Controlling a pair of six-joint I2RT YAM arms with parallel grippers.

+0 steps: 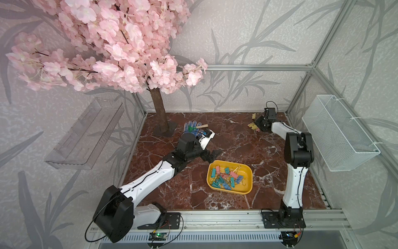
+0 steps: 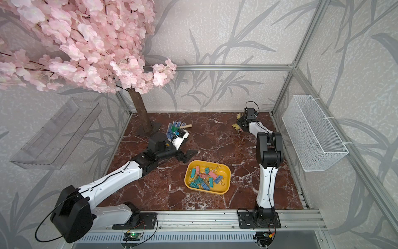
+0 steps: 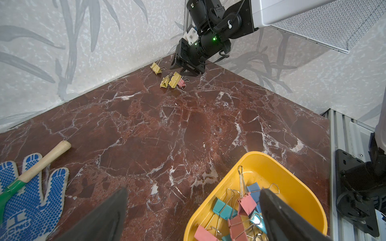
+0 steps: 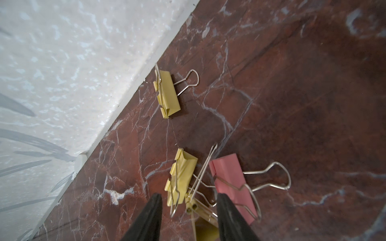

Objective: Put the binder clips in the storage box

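A yellow storage box (image 1: 244, 186) at front centre holds several coloured binder clips. At the back right, a lone yellow clip (image 4: 168, 92) lies near the wall; closer to me are yellow clips (image 4: 183, 172) and a pink clip (image 4: 233, 184), grouped together. My right gripper is open above that group, fingers spread at its near side. My left gripper stands open over the table at the box's left side, with nothing visible between its fingers.
A blue glove (image 3: 32, 200) with a wooden-handled tool (image 3: 44, 162) lies left, by the tree trunk (image 1: 159, 108). A clear plastic rack hangs on the left wall and a wire basket on the right one (image 1: 340, 137), beside my right arm. The middle of the table is clear.
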